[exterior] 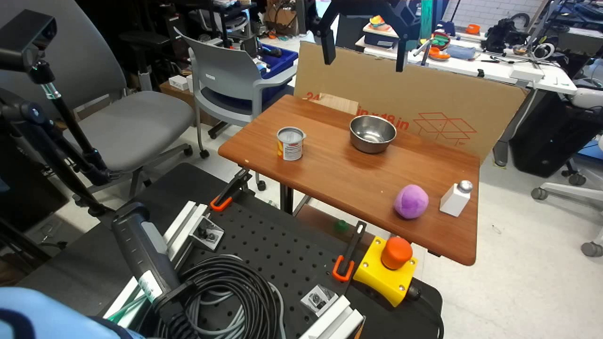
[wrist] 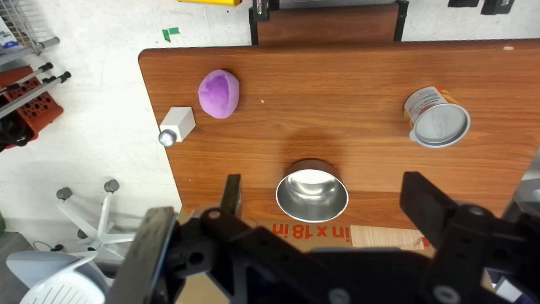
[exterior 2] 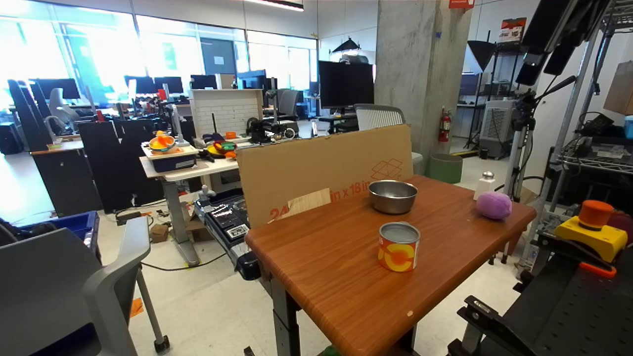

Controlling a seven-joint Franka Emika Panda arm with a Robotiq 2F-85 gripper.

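Note:
High over the table, my gripper [exterior: 363,63] stands open, its two fingers far apart with nothing between them. In the wrist view the fingers [wrist: 231,195] frame the table's back edge from above. A steel bowl [exterior: 373,134], empty, sits near that edge. The tin can [exterior: 290,144] with an orange and yellow label stands upright toward the left end in exterior view 1. At the other end rest a soft purple ball [exterior: 411,201] and a white shaker [exterior: 456,198] with a silver top. My gripper touches none of these.
A cardboard sheet [exterior: 407,96] stands upright along the back of the wooden table [exterior: 333,175]. In front lies a black perforated bench [exterior: 265,226] carrying clamps, cables and a yellow box with a red button [exterior: 390,268]. The table's middle is clear.

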